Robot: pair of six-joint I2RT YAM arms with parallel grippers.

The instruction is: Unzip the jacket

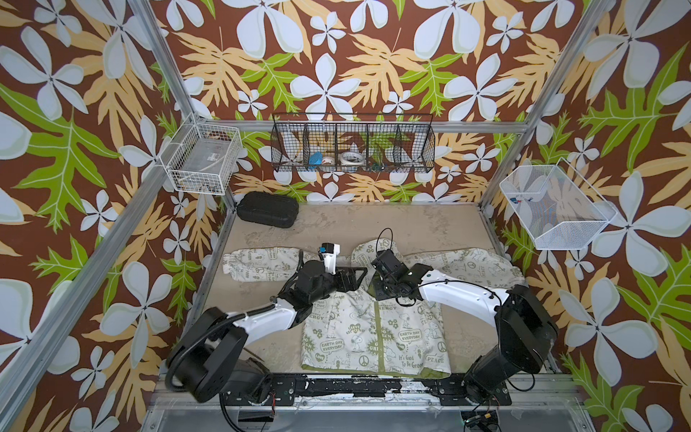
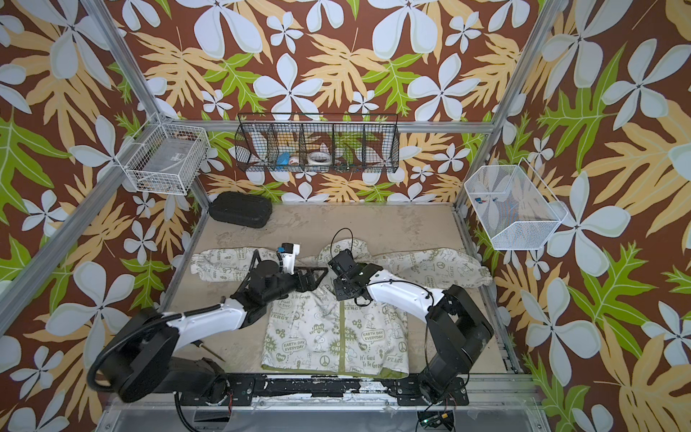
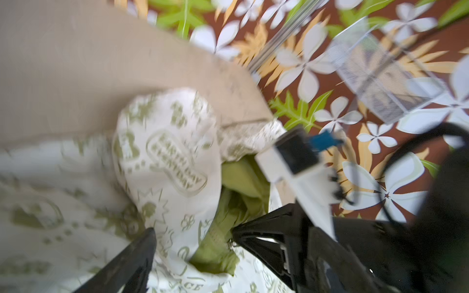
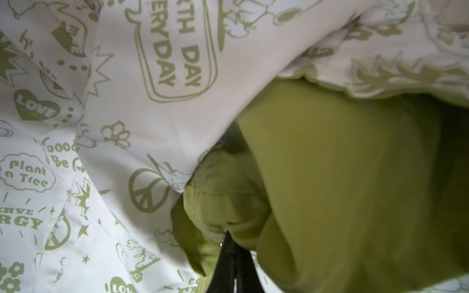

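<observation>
The white jacket (image 1: 338,334) with green print lies spread on the table, sleeves out sideways and a green zipper strip (image 2: 342,338) running down its middle. Its collar shows olive lining (image 4: 342,185). My left gripper (image 1: 351,278) is open above the chest, left of the collar, nothing between its fingers. My right gripper is shut at the olive folds by the top of the zipper strip; a small metal piece shows by its tip, but I cannot tell if it is between the fingers.
A black case (image 1: 266,208) lies at the back left. Wire baskets (image 1: 352,144) hang on the back and side rails. The table's back strip is clear except for the black case at its left end.
</observation>
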